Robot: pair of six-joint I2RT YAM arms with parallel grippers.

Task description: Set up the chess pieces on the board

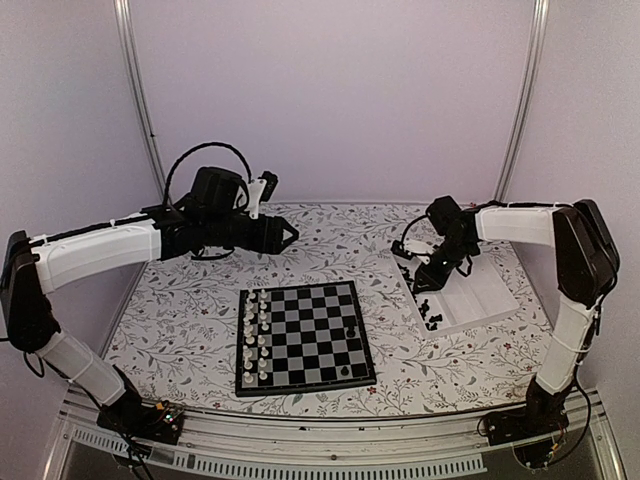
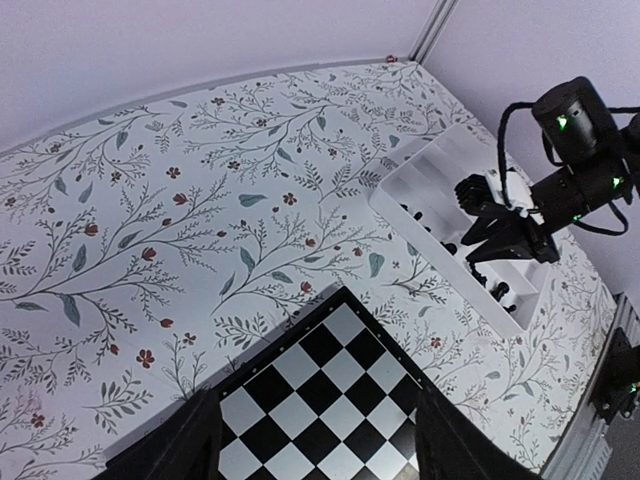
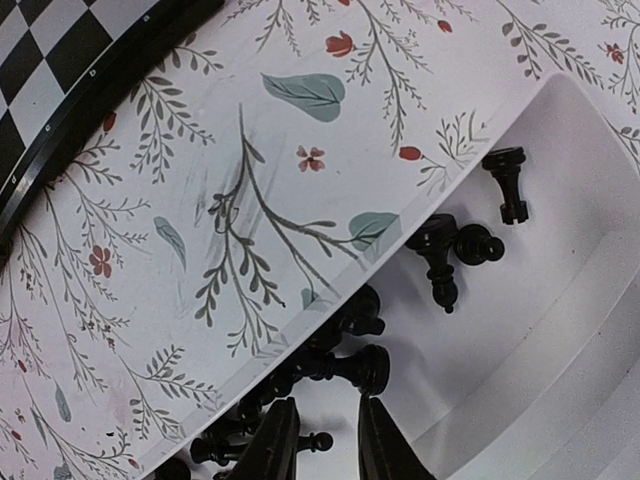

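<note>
The chessboard (image 1: 305, 385) lies mid-table, white pieces (image 1: 250, 352) in rows along its left side, two black pieces (image 1: 350, 331) on its right part. My right gripper is open, low over the white tray (image 3: 530, 290), where black pieces (image 3: 440, 260) lie on their sides in the compartment nearest the board; none is between its fingers. My left gripper hangs open above the table behind the board's left part, nothing between its fingers.
The flowered table (image 1: 180, 320) is clear left of and behind the board. A narrow free strip separates board and tray. Pale walls enclose the back and sides.
</note>
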